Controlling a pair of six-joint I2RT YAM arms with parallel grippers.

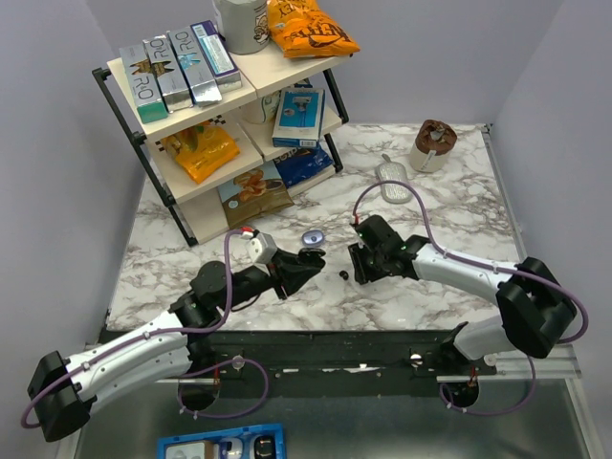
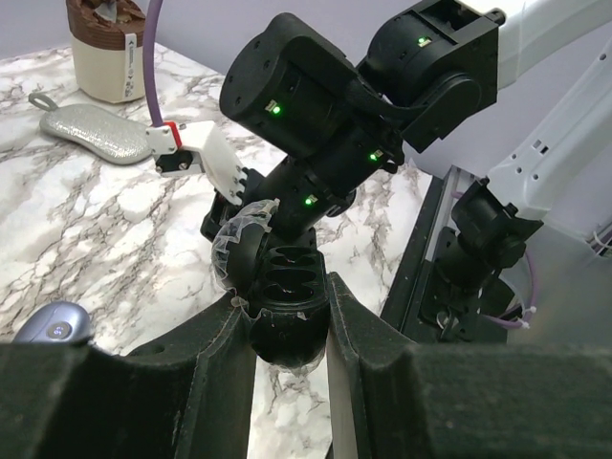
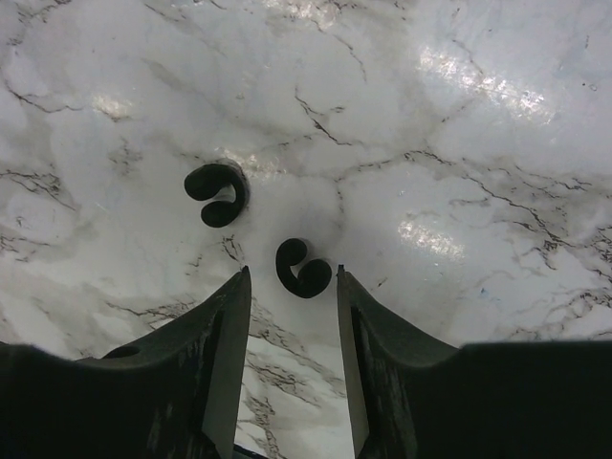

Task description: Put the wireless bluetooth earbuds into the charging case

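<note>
In the left wrist view, my left gripper is shut on the dark charging case (image 2: 290, 296), whose lid stands up with a clear film over it; from above, it hangs left of centre over the table (image 1: 402, 306). Two black earbuds, one (image 3: 304, 273) between the fingertips and another (image 3: 222, 196) farther up and left, lie on the marble in the right wrist view. My right gripper points down at them, part open, with one between its fingertips.
A lilac round object (image 1: 313, 237) lies behind the case. A grey mesh pouch (image 1: 394, 182) and a canister (image 1: 432, 146) stand at the back right; a loaded shelf (image 1: 191, 163) fills the back left. The front and right marble is mostly clear.
</note>
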